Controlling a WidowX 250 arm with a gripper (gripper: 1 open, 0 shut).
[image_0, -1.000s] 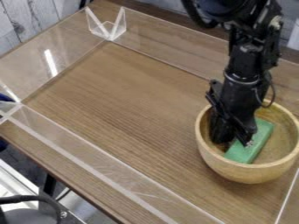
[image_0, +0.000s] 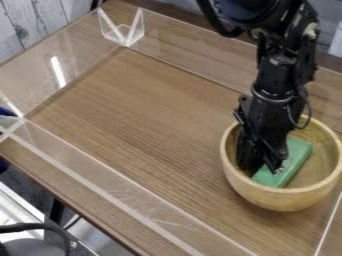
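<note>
My black gripper (image_0: 263, 150) reaches down from the top right into a wooden bowl (image_0: 281, 195) on the right of the table. A green rectangular object (image_0: 283, 165) lies in the bowl, just right of and below the fingertips. The fingertips are dark and partly hidden inside the bowl, and I see nothing clearly held between them.
The wooden tabletop (image_0: 134, 105) is clear to the left of the bowl. Clear plastic pieces line its edges, with one at the top left (image_0: 122, 30). A black cable lies at the bottom left.
Compared with a second ago, the gripper has shifted slightly within the bowl; the bowl and green object are nearly unchanged.
</note>
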